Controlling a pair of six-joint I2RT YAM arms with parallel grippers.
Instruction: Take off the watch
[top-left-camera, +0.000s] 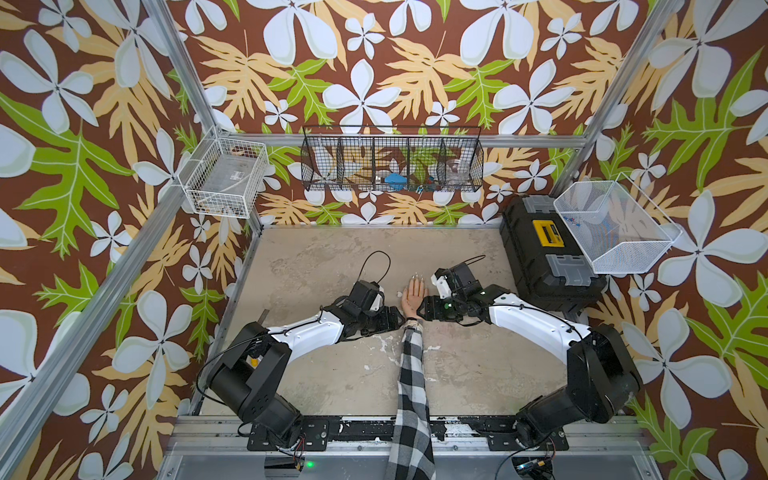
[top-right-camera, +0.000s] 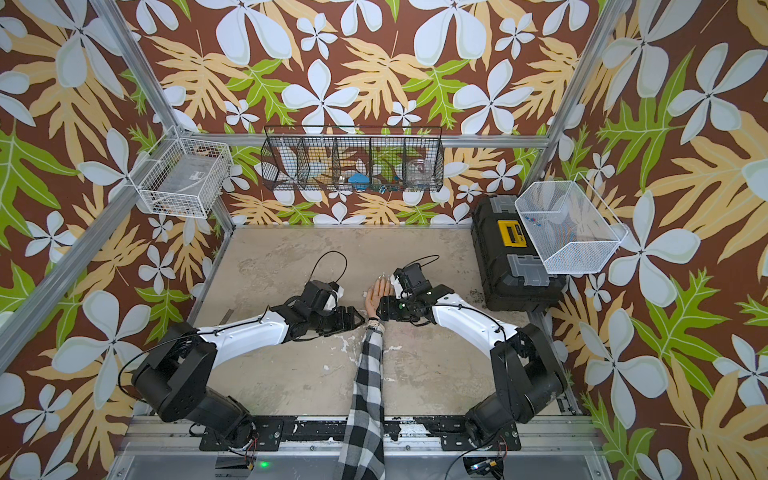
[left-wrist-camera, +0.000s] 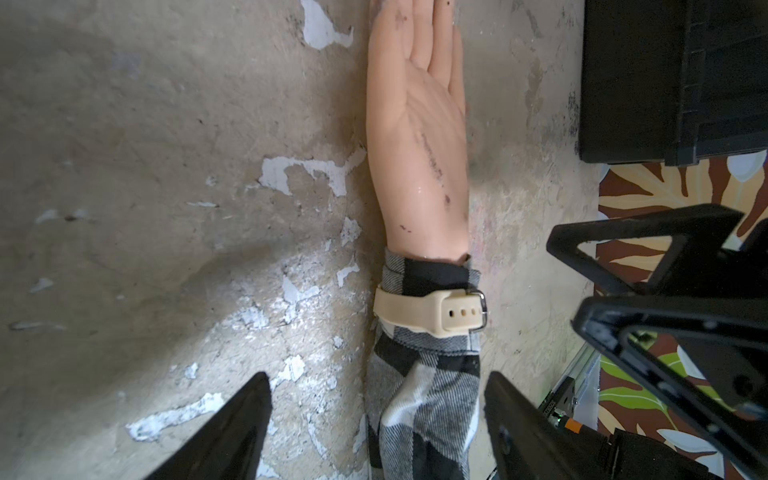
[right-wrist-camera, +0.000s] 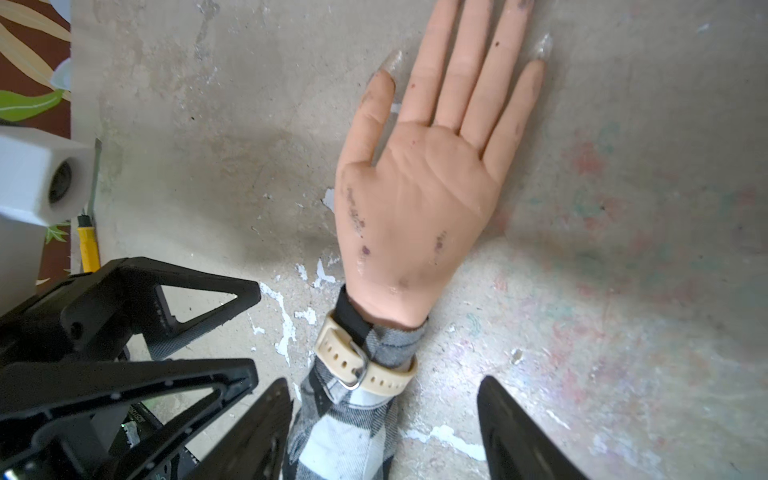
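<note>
A cream watch strap (left-wrist-camera: 432, 312) circles the checked cuff of a mannequin hand (right-wrist-camera: 420, 208), which lies palm up on the table. Its metal buckle (right-wrist-camera: 357, 369) is closed, holes showing along the strap; the watch face is hidden underneath. My left gripper stands open above the sleeve, just below the strap in its wrist view, touching nothing. On the opposite side of the wrist, my right gripper is also open, its fingers either side of the sleeve's line and apart from the strap. Both grippers nearly face each other across the wrist (top-left-camera: 413, 318).
A black toolbox (top-left-camera: 552, 252) stands at the back right, with a white mesh basket (top-left-camera: 616, 224) beside it. Wire baskets (top-left-camera: 392, 164) hang on the back wall. The two grippers are close together; open table lies behind the hand.
</note>
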